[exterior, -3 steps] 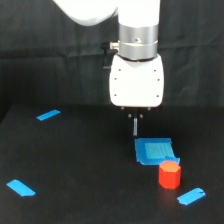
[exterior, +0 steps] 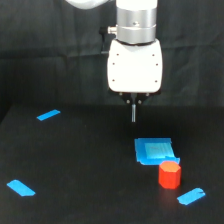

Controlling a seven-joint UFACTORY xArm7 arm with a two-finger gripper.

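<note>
My gripper (exterior: 133, 99) hangs below the white hand near the top centre of the view. Beneath it a thin pale rod (exterior: 134, 114) points straight down; whether the fingers are closed around it is too small to make out. A light-blue square piece (exterior: 153, 150) lies on the dark table, to the right of the rod and nearer the camera. Just in front of the square sits a red hexagonal block (exterior: 169, 175), close to its lower right corner. The rod stands apart from both.
Blue strips lie flat on the black table (exterior: 90, 160): one at the far left (exterior: 48, 115), one at the near left (exterior: 20, 188) and one at the near right (exterior: 191, 196). A dark curtain (exterior: 50, 60) closes off the back. Left and centre are mostly bare.
The arm and its rod have shifted slightly up in the view and a little left, away from the blue square. The square, red block and strips have stayed put.
</note>
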